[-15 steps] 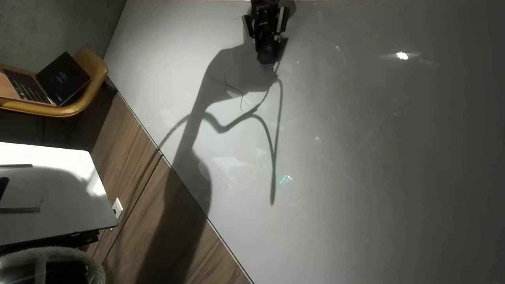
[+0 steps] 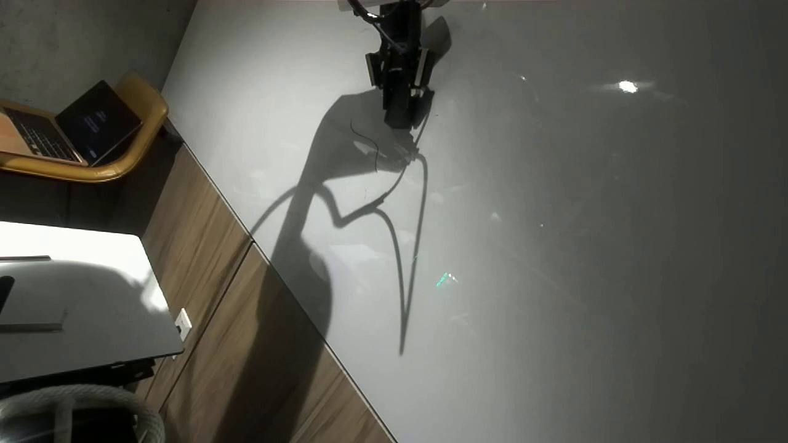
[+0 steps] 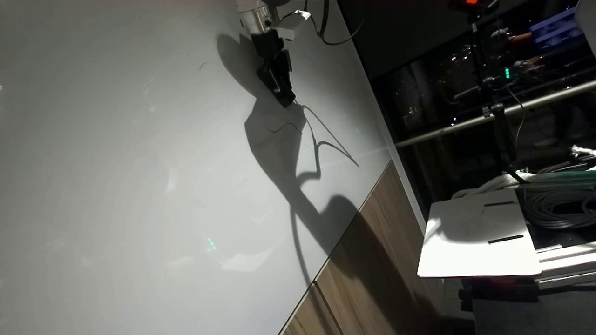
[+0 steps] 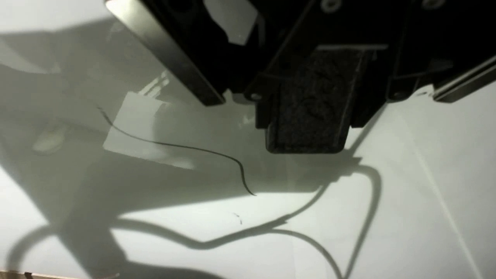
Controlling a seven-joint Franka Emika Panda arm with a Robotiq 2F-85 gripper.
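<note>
A dark, felt-like block, probably an eraser (image 4: 311, 111), is held in my gripper, its fingers shut on both sides. In exterior view 1 the block (image 2: 399, 111) hangs near the top middle, over the white glossy board (image 2: 554, 221). A thin, wavy black line (image 4: 200, 148) is drawn on the board to the left of the block in the wrist view. Exterior view 1 has this line (image 2: 377, 151) below and left of the block, inside the arm's shadow. Whether the block touches the board cannot be told.
Wood panelling (image 2: 214, 295) borders the board on one side. A laptop (image 2: 74, 133) rests on a yellow chair (image 2: 159, 111), beside a pale tabletop (image 2: 96, 295). Shadows of the arm and cables fall across the board. The board's right side is clear in exterior view 1.
In exterior view 1 my gripper and the block have moved down and slightly left, closer to the black line, and their shadow has shifted too. The line looks the same.
</note>
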